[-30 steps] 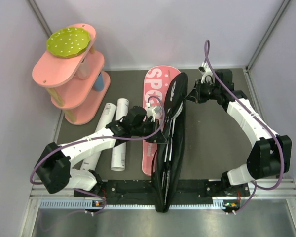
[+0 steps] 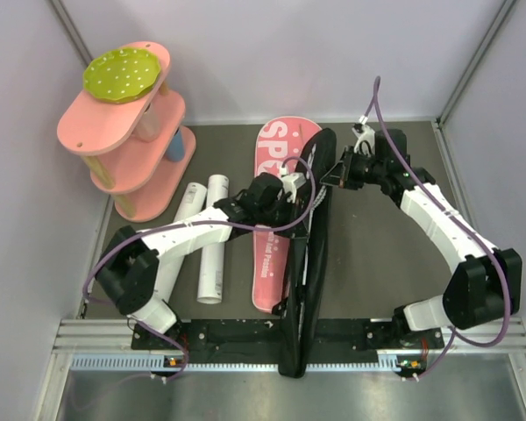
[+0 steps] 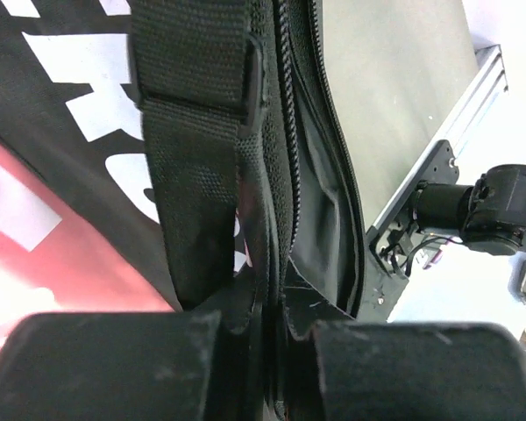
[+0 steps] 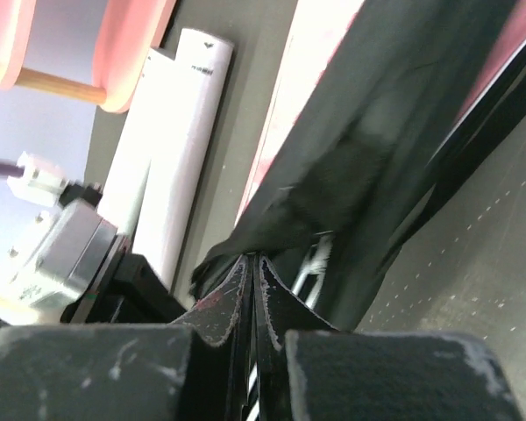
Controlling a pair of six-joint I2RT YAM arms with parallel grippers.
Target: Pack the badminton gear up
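A black racket bag [image 2: 309,289] lies lengthwise over the pink SPORT bag [image 2: 269,263], racket shafts and strings showing along its opening. My left gripper [image 2: 294,230] is shut on the bag's zippered edge beside a strap, filling the lower middle of the left wrist view [image 3: 272,338]. My right gripper [image 2: 331,180] is shut at the bag's upper right side; in the right wrist view [image 4: 256,263] its tips meet just below a dark fold, and I see nothing held between them.
Two white tubes [image 2: 212,263] lie left of the bags. A pink tiered shelf [image 2: 88,132] with a green tray stands at the back left. The grey floor to the right is clear.
My left gripper has moved back and right with the bag edge, narrowing the visible opening. My right gripper has shifted slightly to the front and left.
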